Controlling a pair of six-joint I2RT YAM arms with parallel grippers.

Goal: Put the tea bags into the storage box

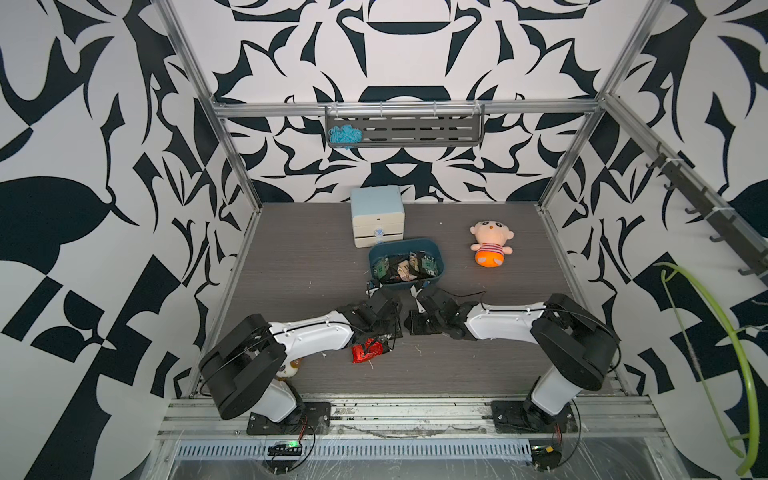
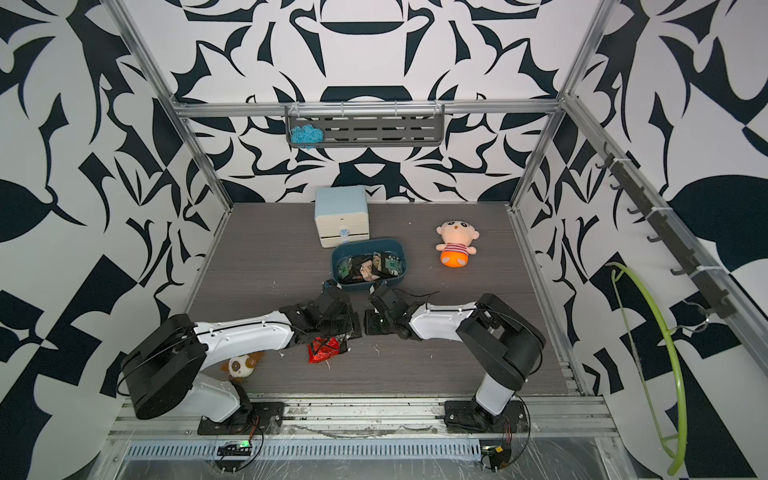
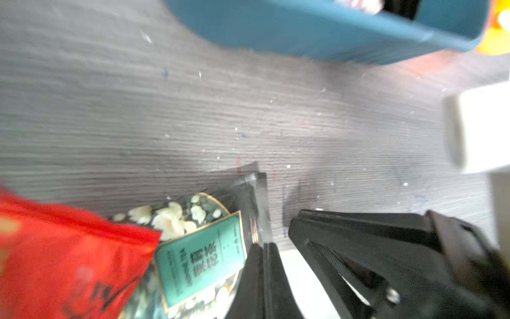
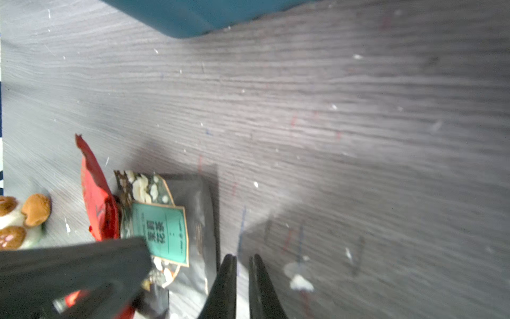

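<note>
The teal storage box (image 1: 433,254) holds several dark tea bags (image 2: 361,268) and sits mid-table. A green-labelled tea bag (image 3: 199,260) lies flat in front of it, beside a red packet (image 3: 69,255). My left gripper is shut over the green-labelled bag, with nothing seen between its fingers. My right gripper points down at the table just right of that bag, its fingertips close together with a small gap and nothing seen held. The two grippers are close to each other in the top views.
A drawer cabinet (image 1: 376,216) stands behind the box, a plush doll (image 1: 491,244) at right rear. A brown-and-white plush (image 2: 240,368) lies front left, partly under the left arm. The table's left rear and right front are clear.
</note>
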